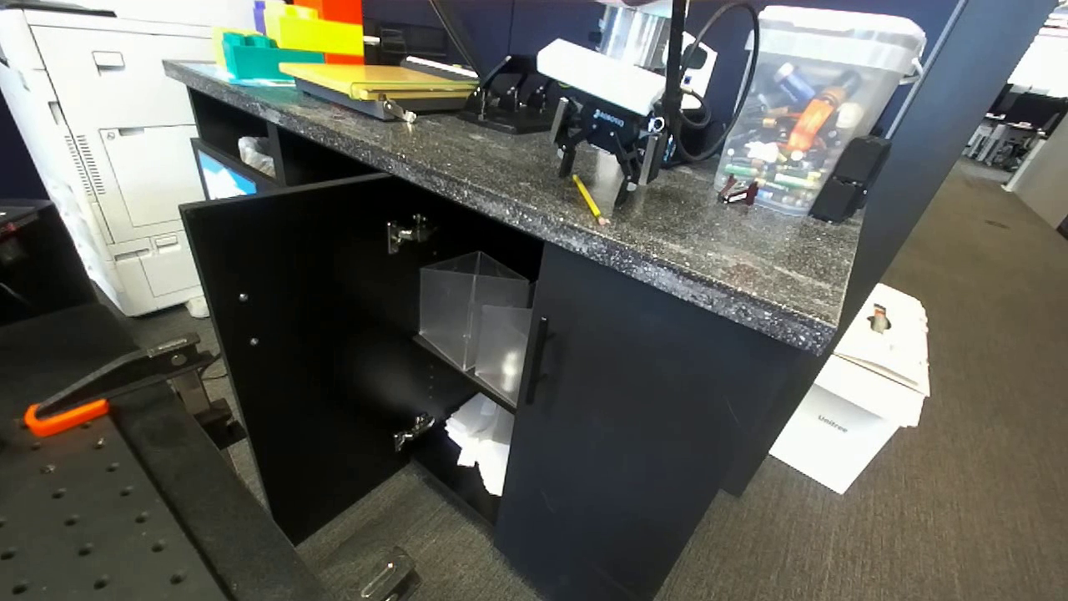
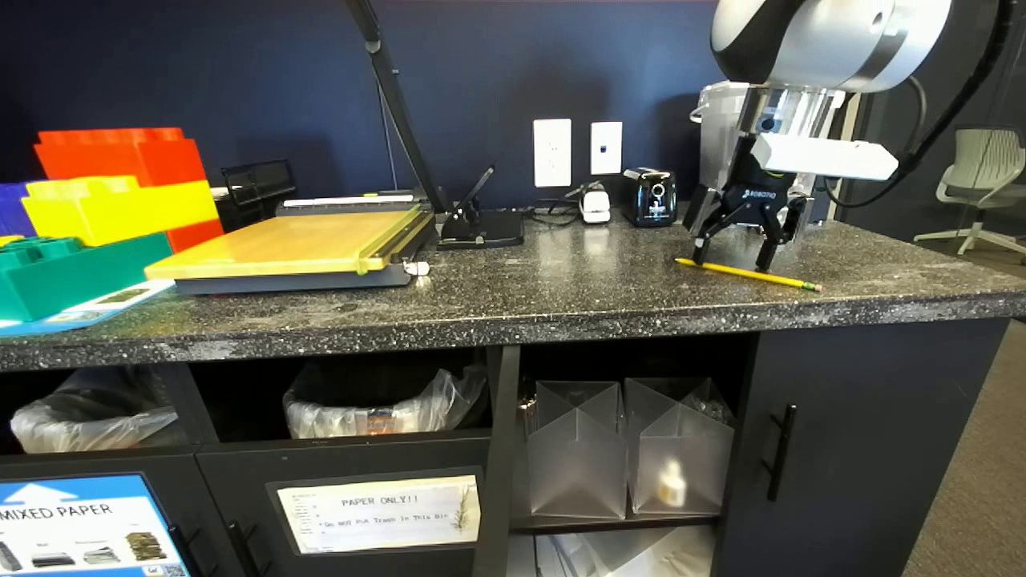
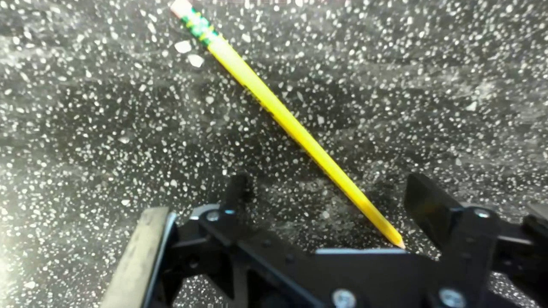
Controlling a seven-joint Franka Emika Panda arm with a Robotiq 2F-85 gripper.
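Note:
A yellow pencil (image 3: 303, 136) with a green-banded eraser end lies flat on the dark speckled counter (image 2: 539, 308). My gripper (image 2: 731, 268) stands open, low over the counter at the pencil's pointed end. In the wrist view the pencil runs diagonally, eraser at top left and tip reaching between the two open fingers, closer to the right one. From the side, the pencil (image 1: 588, 199) shows just in front of the gripper (image 1: 596, 192). Nothing is held. Whether the fingertips touch the counter, I cannot tell.
Behind the gripper stands a clear bin of batteries (image 1: 801, 120). A yellow paper cutter (image 2: 288, 245) and large toy bricks (image 2: 115, 202) occupy the counter's left. A black pencil sharpener (image 2: 650, 197) sits near the wall. One cabinet door (image 1: 310, 351) hangs open below.

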